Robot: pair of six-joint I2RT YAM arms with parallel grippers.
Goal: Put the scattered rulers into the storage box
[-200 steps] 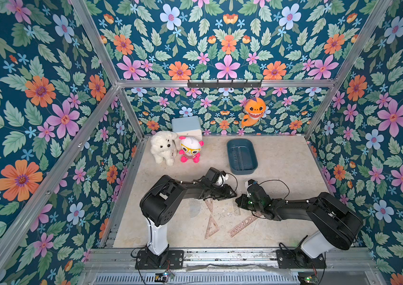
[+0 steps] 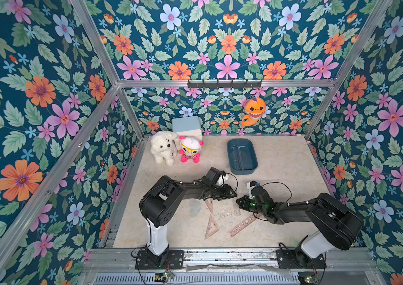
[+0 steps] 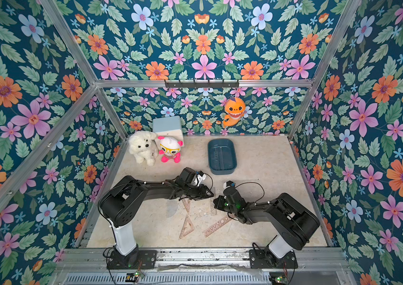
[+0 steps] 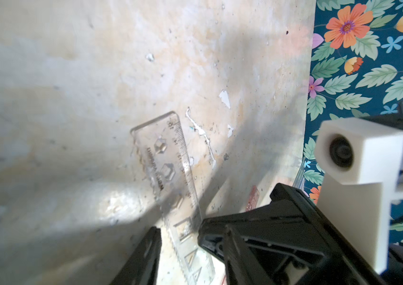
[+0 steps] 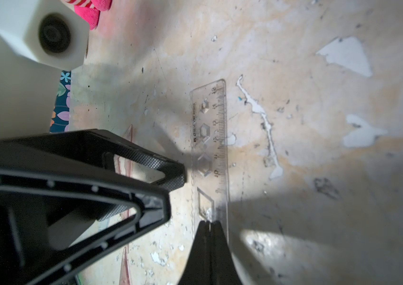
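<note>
A clear plastic ruler lies flat at the table's middle, also in the right wrist view [image 5: 208, 142]. My left gripper is low over it, fingers apart with nothing visibly between them. My right gripper is shut, its tips over the ruler's lower part; whether it pinches an edge cannot be seen. A pink triangle ruler [image 2: 210, 227] and a pink straight ruler [image 2: 242, 226] lie toward the front, with another pink piece partly behind the left arm. The blue storage box [image 2: 241, 156] stands empty at the back.
A white plush dog [image 2: 162, 147], a pink-and-white doll [image 2: 190, 149] and a pale blue box [image 2: 186, 125] stand at the back left. An orange shark toy [image 2: 253, 110] is at the back wall. The table is clear right of the storage box.
The right arm has shifted very slightly at its gripper; the left arm and the objects look nearly unchanged.
</note>
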